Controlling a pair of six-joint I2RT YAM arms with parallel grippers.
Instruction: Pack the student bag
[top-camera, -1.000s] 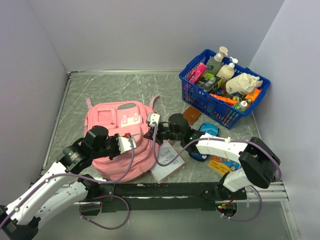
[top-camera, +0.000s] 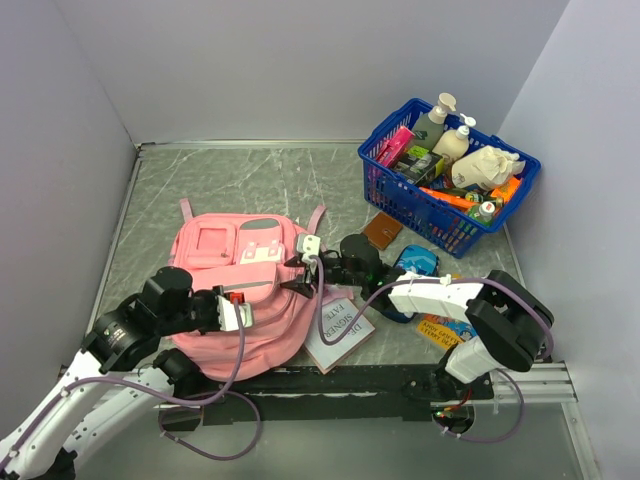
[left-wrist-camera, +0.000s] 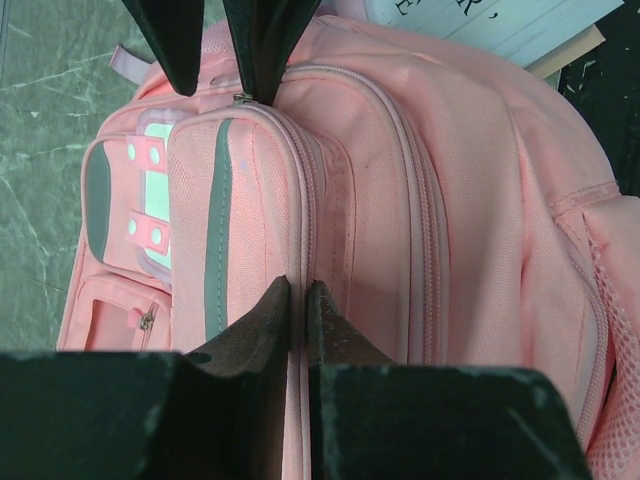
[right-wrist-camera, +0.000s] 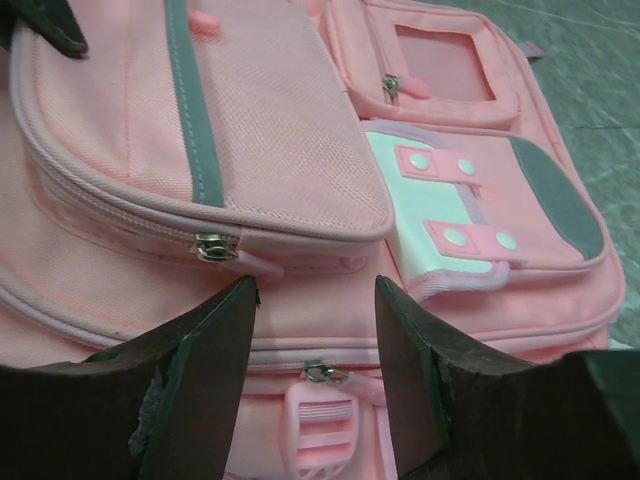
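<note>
The pink student bag lies on the grey floor, its pockets facing up. In the left wrist view, my left gripper is closed in on the zipped edge of the front pocket, with a fold of pink cloth between its fingertips. My right gripper stands open over the bag, with nothing held between its fingers. Just below its fingertips shows a metal zipper pull on the larger compartment. Another zipper pull hangs at the raised front pocket's edge.
A white book lies right of the bag, partly under it. Beyond are a brown wallet, a blue case and an orange booklet. A full blue basket stands at the back right. Floor behind the bag is clear.
My left gripper has moved left and toward the front edge. The bag's lower part has shifted and bulged with it. The right gripper's fingers have spread apart; its arm has moved only slightly.
</note>
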